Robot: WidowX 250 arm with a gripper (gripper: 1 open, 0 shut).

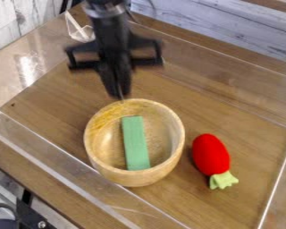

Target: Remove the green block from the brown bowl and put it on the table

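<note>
The green block (135,143) lies inside the brown bowl (174,164), lengthwise from the bowl's far side toward its near rim. All of the block's top face shows. Blurred by motion, my black gripper (117,94) hangs above the bowl's far rim, clear of the block. Its fingertips come together in a narrow dark shape, shut with no block between them.
A red vegetable-like toy (210,155) with a pale green end lies right of the bowl. Bare wooden table (211,94) extends behind and to the right. A clear ledge (62,170) runs along the near left edge.
</note>
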